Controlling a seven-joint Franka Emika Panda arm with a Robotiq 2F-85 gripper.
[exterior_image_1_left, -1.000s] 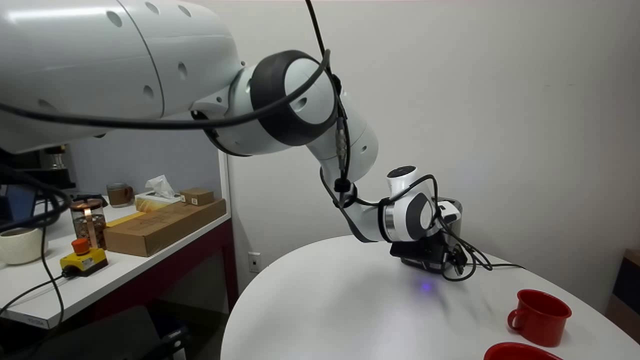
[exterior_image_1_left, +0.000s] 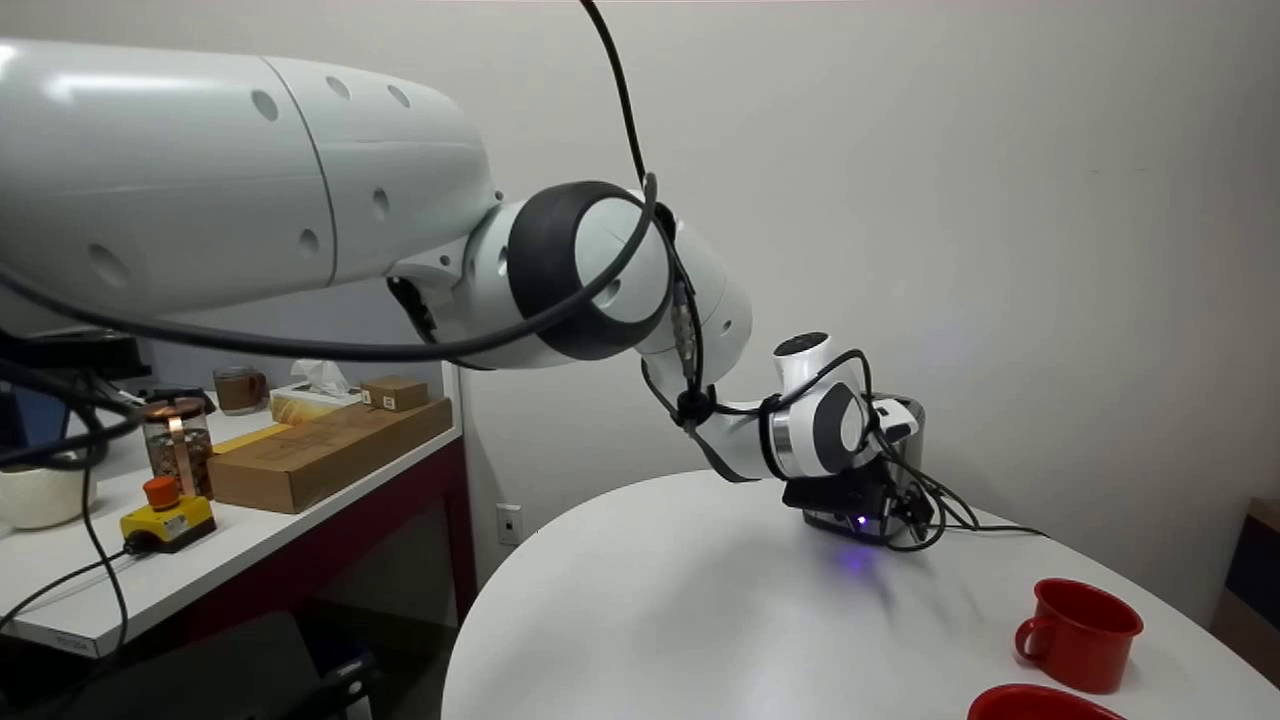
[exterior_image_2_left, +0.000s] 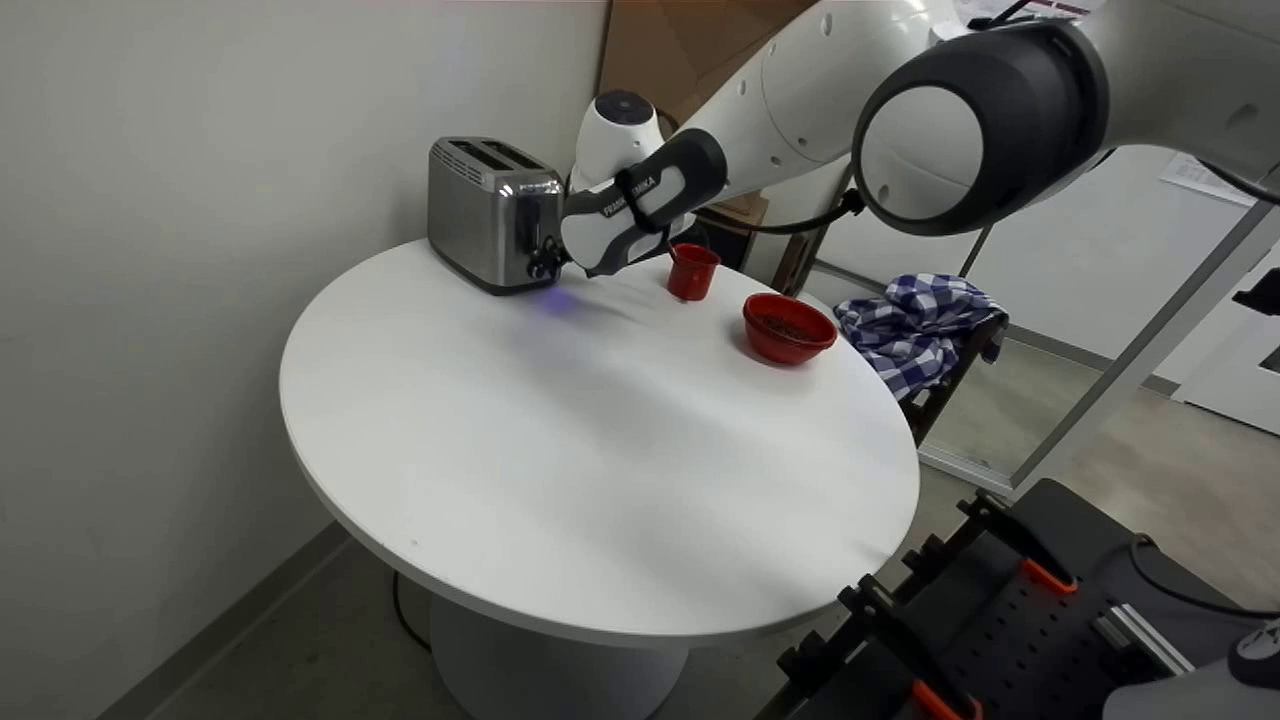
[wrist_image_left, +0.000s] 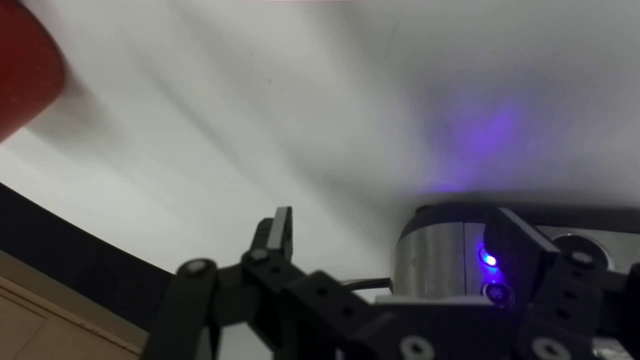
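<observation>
A silver toaster (exterior_image_2_left: 486, 216) stands against the wall at the back of the round white table (exterior_image_2_left: 576, 480). In the wrist view my gripper is open, its two fingers wide apart and nothing held. One finger (wrist_image_left: 520, 246) overlaps the toaster's control panel (wrist_image_left: 474, 240), close beside a lit blue button (wrist_image_left: 490, 260); whether it touches cannot be told. The other finger (wrist_image_left: 279, 231) is over bare table, off the toaster's side. From exterior view 1, the gripper's dark body hides most of the toaster (exterior_image_1_left: 906, 432). The wrist hides the fingers in exterior view 2.
A red mug (exterior_image_2_left: 692, 274) stands near the toaster, with a red bowl (exterior_image_2_left: 788, 330) of small dark bits beyond it. The table's middle and front are clear. A black cable (exterior_image_1_left: 948, 510) loops around the wrist. A side desk (exterior_image_1_left: 276, 528) holds boxes and an emergency stop.
The arm's elbow and forearm have sunk lower, while the wrist has barely shifted at the toaster. A bright blue-violet light now shows below the gripper, and its glow on the table is wider.
</observation>
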